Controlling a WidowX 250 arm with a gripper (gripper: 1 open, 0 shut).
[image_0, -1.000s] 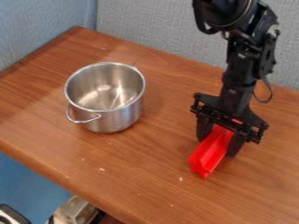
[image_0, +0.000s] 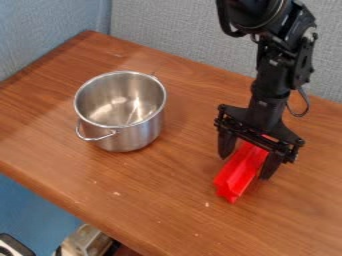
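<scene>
My black gripper (image_0: 251, 148) is lowered at the right of the wooden table, its fingers on either side of a red block (image_0: 234, 182) that lies slanted on the tabletop. The fingers are around the block's upper part; whether they grip it is hard to tell. A steel pot (image_0: 120, 105) with wire handles stands apart at the left.
The wooden table (image_0: 134, 200) is clear between pot and block and toward the back left. Grey padded walls border it behind and at left. Some metal hardware sits off the table's near-left edge.
My gripper has shifted very slightly around the block; otherwise nothing visible differs.
</scene>
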